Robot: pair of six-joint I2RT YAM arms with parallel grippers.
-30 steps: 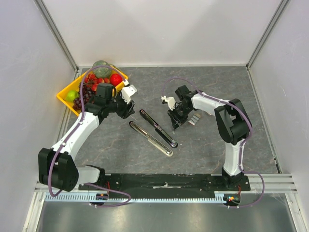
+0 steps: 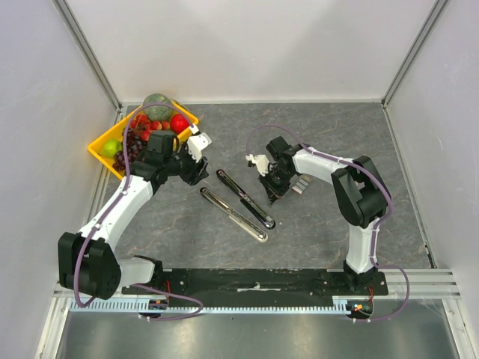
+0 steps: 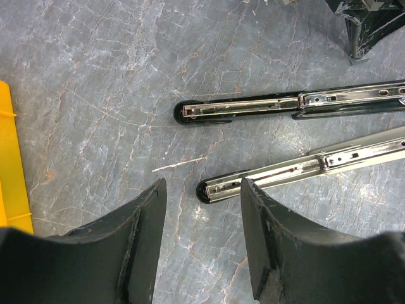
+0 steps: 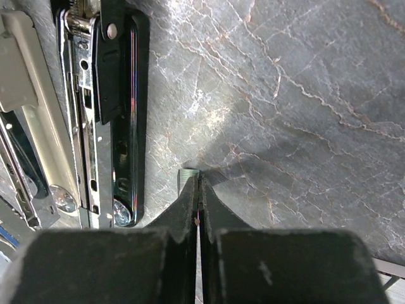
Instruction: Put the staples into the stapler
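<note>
A black stapler [image 2: 245, 198] and a beige stapler [image 2: 233, 214] lie opened out flat, side by side, mid-table. The left wrist view shows their long metal troughs, black [image 3: 253, 106] and beige [image 3: 278, 172]. My left gripper [image 2: 196, 176] stands open above the table near their far ends, nothing between its fingers. To the right of the black stapler, my right gripper [image 2: 271, 200] is low over the table, fingertips together. A short strip of staples [image 4: 188, 175] shows right at those fingertips.
Behind my right gripper lie several small pale pieces [image 2: 301, 184], partly covered by the arm. A yellow basket [image 2: 95, 147] of fruit stands at the back left, close to my left arm. The far right of the table [image 2: 389, 179] is bare.
My right gripper has moved slightly left and down towards the small strip, and its fingers have closed. They missed the strip of staples, which lies on the table right beside the fingertips. The left arm and both staplers have stayed in place.
</note>
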